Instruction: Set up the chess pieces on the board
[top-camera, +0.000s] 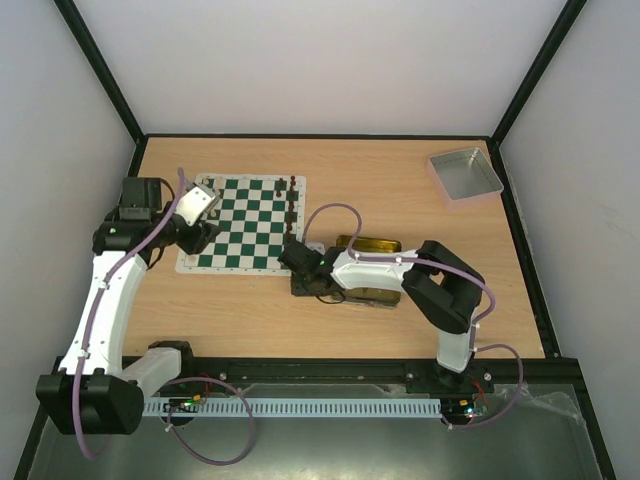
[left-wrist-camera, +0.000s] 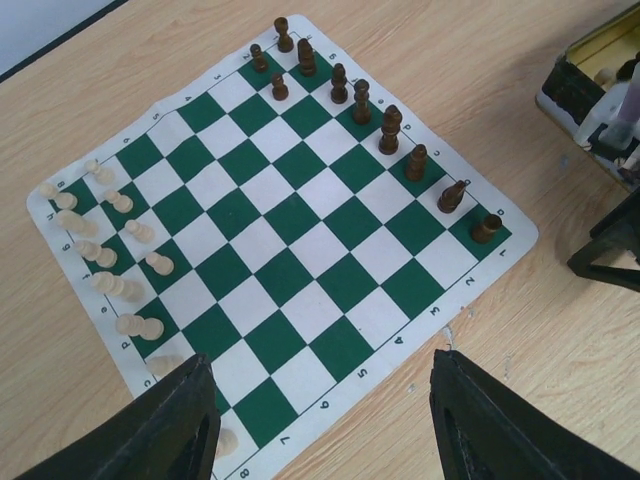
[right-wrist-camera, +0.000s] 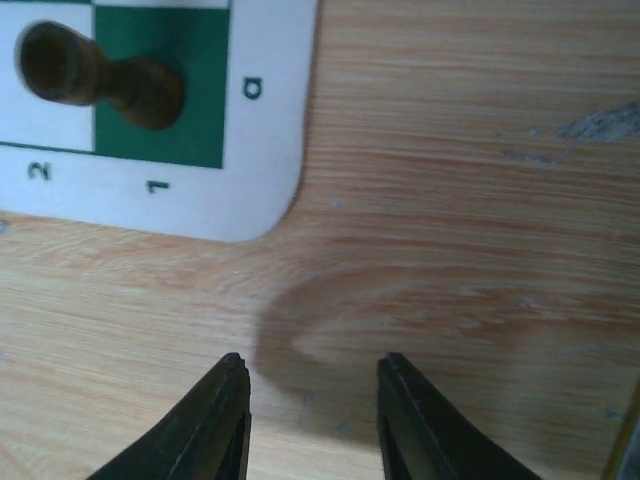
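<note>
The green-and-white chessboard (top-camera: 247, 230) holds white pieces (left-wrist-camera: 117, 286) along one side and dark pieces (left-wrist-camera: 389, 135) along the other. Two dark pawns stand ahead of their row. My left gripper hangs open over the board's left side, nothing between its fingers. My right gripper is open over bare table beside the board's corner, where a dark piece (right-wrist-camera: 100, 75) stands.
A gold tray (top-camera: 370, 300) lies under the right arm, right of the board. A pink-sided metal tin, silver-grey inside, sits at the back right. The table behind and in front of the board is clear.
</note>
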